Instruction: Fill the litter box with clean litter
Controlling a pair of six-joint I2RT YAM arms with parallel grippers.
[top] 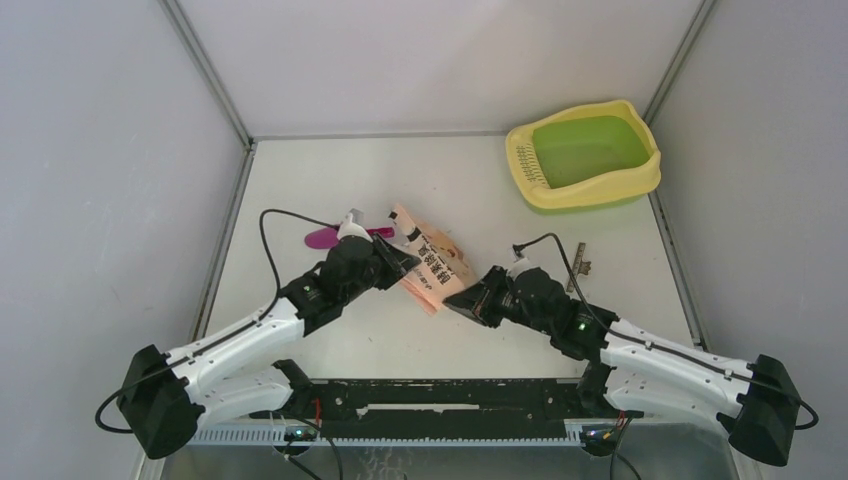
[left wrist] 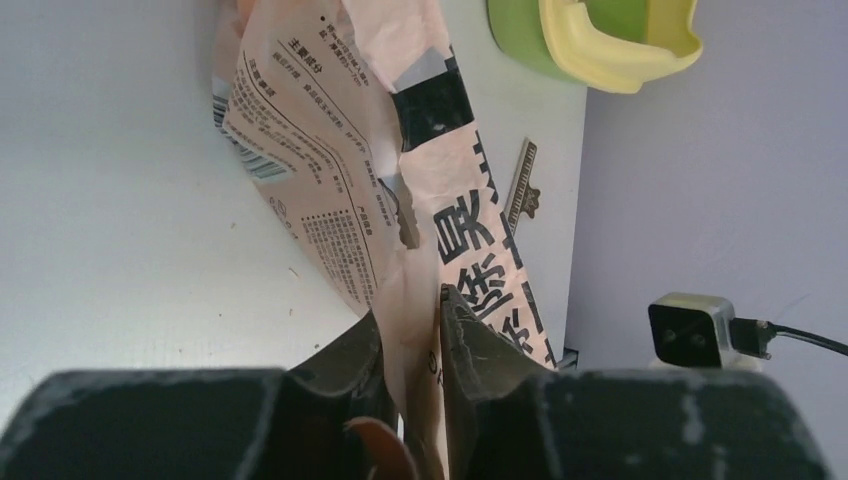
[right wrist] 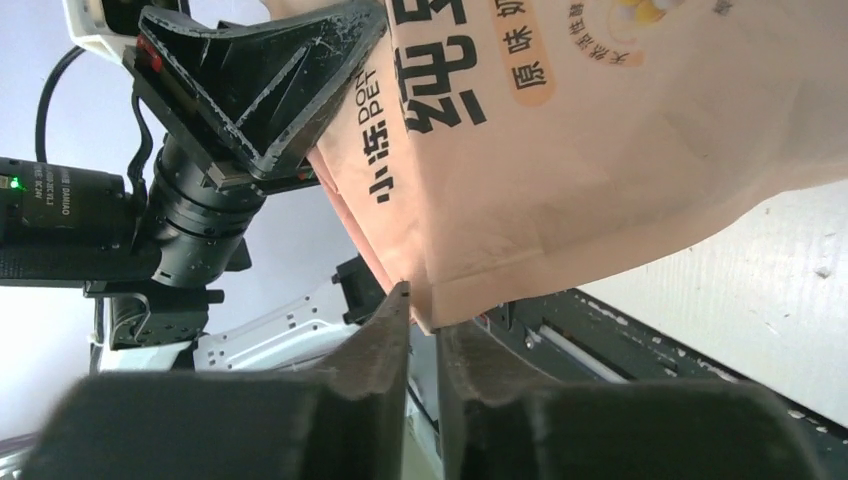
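A pinkish-orange paper litter bag with black lettering is held up between the two arms. My left gripper is shut on the bag's folded side, and the paper runs down between its fingers. At the bag's bottom corner is my right gripper, its fingers slightly apart with a narrow gap showing. The corner reaches the fingertips; how deep it sits is hard to see. Toward the back right stands the litter box, with a yellow rim and green inside; its visible floor looks bare.
A magenta scoop lies behind the left gripper, partly hidden. A small metal piece lies to the right, near the right arm. The back middle of the white table is clear, with walls on three sides.
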